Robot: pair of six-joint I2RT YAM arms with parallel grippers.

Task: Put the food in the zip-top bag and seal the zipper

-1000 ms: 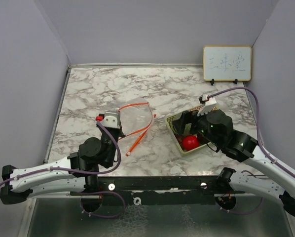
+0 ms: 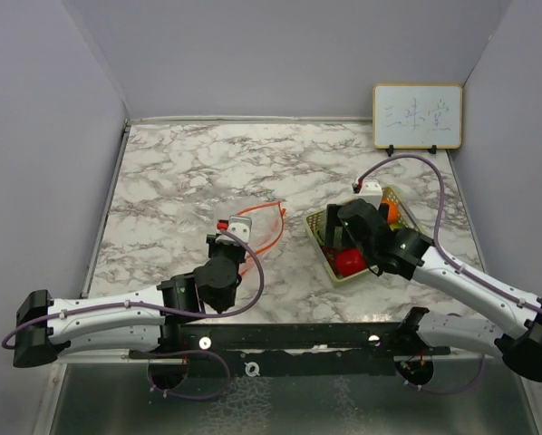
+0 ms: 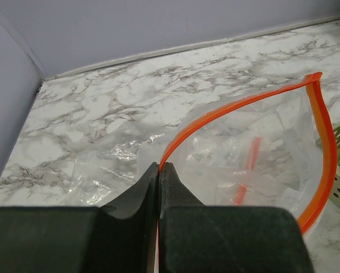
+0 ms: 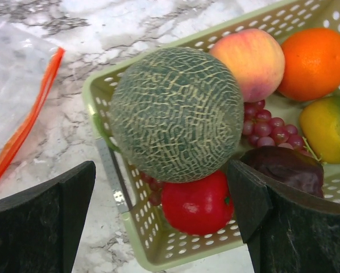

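Observation:
The clear zip top bag (image 3: 244,159) has an orange zipper rim, and its mouth stands in an open loop. My left gripper is shut on the bag's rim at the loop's near left side. At the right, a light green basket (image 4: 158,257) holds the food: a netted green melon (image 4: 175,114), a red tomato (image 4: 197,203), a peach (image 4: 251,63), an orange (image 4: 315,63), a green-yellow fruit (image 4: 331,129), a dark purple fruit (image 4: 286,168) and red grapes (image 4: 270,128). My right gripper is open above the basket, fingers spread to either side of the melon, nothing held.
A small whiteboard (image 2: 418,116) stands at the back right. Grey walls bound the marble table on both sides and behind. The table behind the bag (image 2: 244,159) is bare, with a narrow clear strip between bag and basket.
The left gripper went right with the rim; the bag's mouth shifted with it. The right arm swung a little left over the basket.

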